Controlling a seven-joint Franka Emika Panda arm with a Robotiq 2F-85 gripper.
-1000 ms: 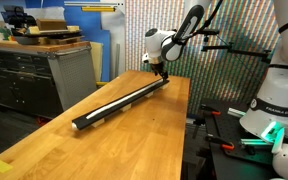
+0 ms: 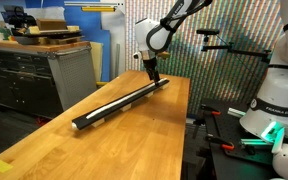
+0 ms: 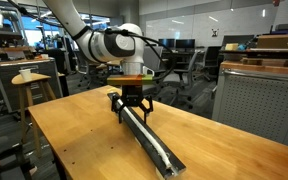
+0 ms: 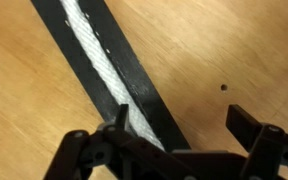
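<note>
A long black channel (image 2: 119, 105) with a white woven strip (image 4: 102, 62) along its length lies on the wooden table. In the wrist view it runs diagonally from the upper left down to my gripper. The fingers stand open with nothing between them, and the left finger (image 4: 122, 122) overlaps the channel in the picture. The right finger (image 4: 242, 125) is over bare wood. How high the gripper is above the table is hard to tell. In exterior view 2 the channel (image 3: 149, 140) points toward the camera; the gripper can be made out in both exterior views.
The robot arm reaches down over the table with its gripper at the channel's far end. The white arm (image 2: 279, 95) rises at the table's right side. Much of the tabletop (image 2: 134, 145) around the channel is bare. A stool (image 3: 34, 85) stands off to one side.
In exterior view 1 the arm has shifted slightly left at the channel's far end. The channel looks unmoved.
</note>
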